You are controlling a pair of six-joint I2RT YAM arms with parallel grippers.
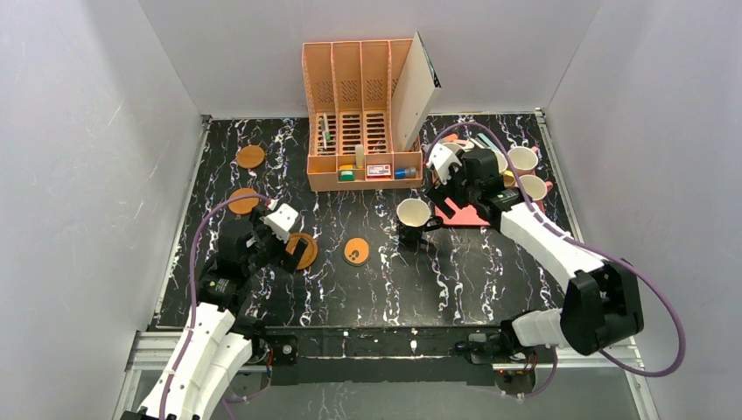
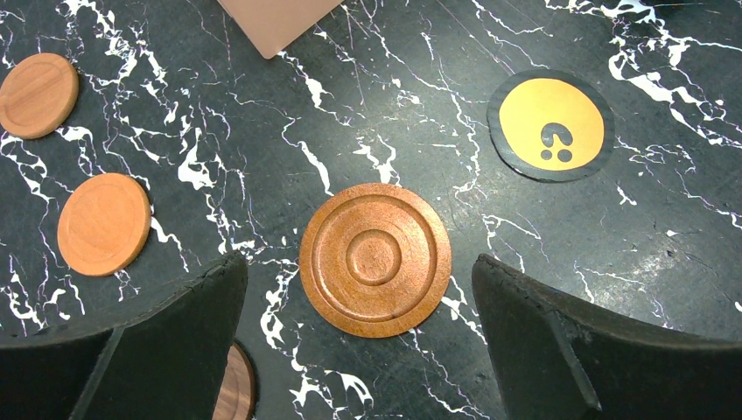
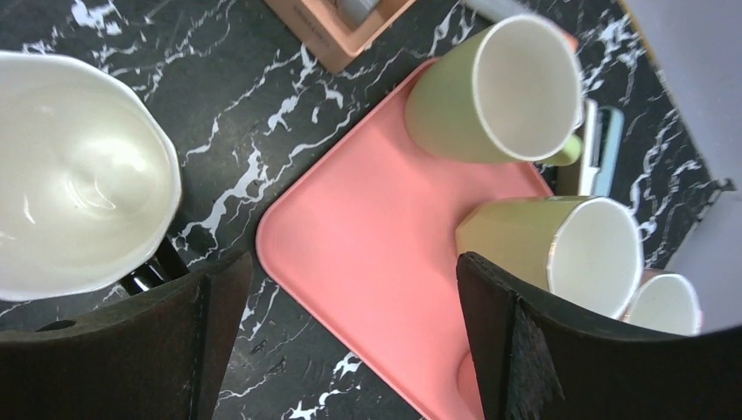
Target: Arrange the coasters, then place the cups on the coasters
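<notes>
A black cup with a cream inside stands upright on the dark marbled table, its handle pointing right. The same cup fills the left side of the right wrist view. My right gripper is up and right of it, fingers open, with no object between them. Left of the cup lies an orange coaster with a dark paw-like mark, flat and bare; it appears as a yellow-topped disc in the left wrist view. Open and empty, my left gripper hangs over a round grooved wooden coaster.
A pink tray with several cups lies under and behind the right gripper. The compartment box stands at the back centre. More wooden coasters lie at left. Front centre of the table is clear.
</notes>
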